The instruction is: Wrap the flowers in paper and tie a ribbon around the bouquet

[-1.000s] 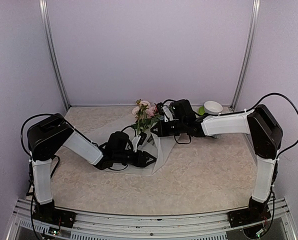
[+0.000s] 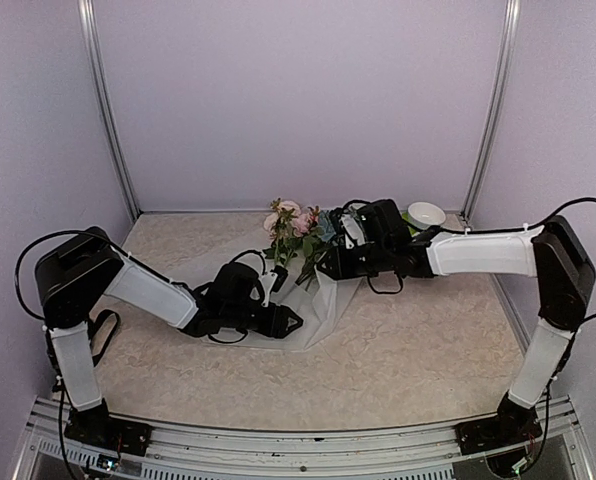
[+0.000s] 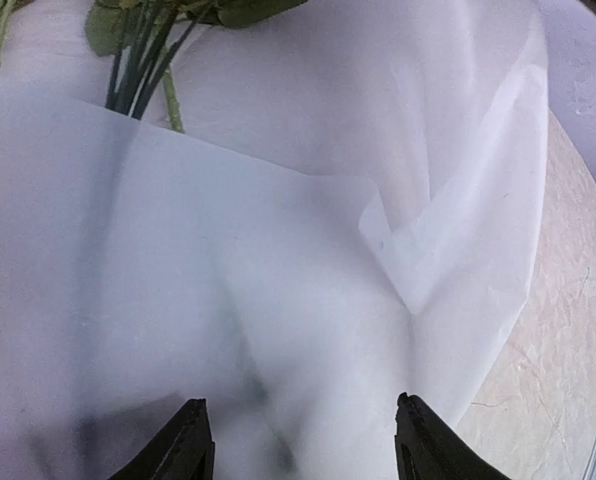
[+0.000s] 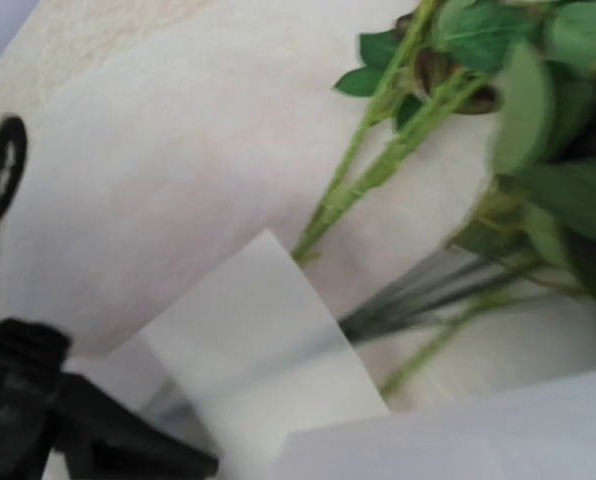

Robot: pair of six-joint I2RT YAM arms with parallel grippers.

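Pink fake flowers (image 2: 290,222) and a blue bloom (image 2: 325,226) lie at the back of a white wrapping sheet (image 2: 318,322). Their green stems (image 4: 378,165) point toward the front, and a fold of the sheet covers some stem ends. In the left wrist view, my left gripper stands open above the folded sheet, fingers well apart. My right gripper (image 2: 328,266) is beside the stems, at the raised right part of the sheet. None of its fingers (image 4: 128,440) shows clearly in the right wrist view; the black finger at the left is my left gripper's.
A white bowl (image 2: 425,214) and a green item (image 2: 414,221) stand at the back right, behind the right arm. A black strap (image 2: 105,337) lies at the left edge. The front of the table (image 2: 308,390) is bare.
My right gripper has moved to the right, and the paper's raised right side now spreads farther right. The left gripper has shifted only slightly.
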